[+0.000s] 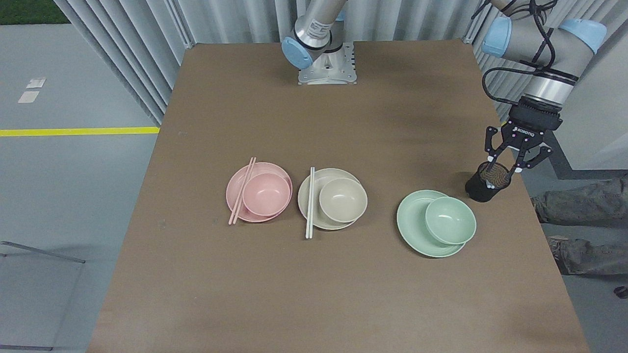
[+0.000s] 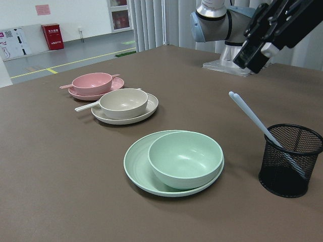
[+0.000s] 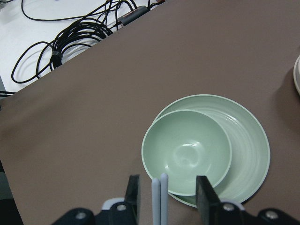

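The black gripper [image 1: 501,166] stands open above a black mesh cup [image 2: 287,174] at the table's right edge. In the wrist view, pale chopsticks [image 3: 160,201] rise between its fingers, apparently untouched; in the left view they lean in the cup. A mint plate [image 1: 418,229] carries a mint bowl [image 1: 450,220]. A white plate [image 1: 329,223] holds a white bowl [image 1: 342,199], with white chopsticks [image 1: 310,203] across its left side. A pink plate [image 1: 235,183] holds a pink bowl [image 1: 266,193] and pink chopsticks [image 1: 240,191].
The robot's own arm [image 1: 312,38] is mounted at the back edge. The table's [image 1: 324,294] front and middle-back areas are clear. Black cables [image 3: 77,35] lie beside the table in the wrist view.
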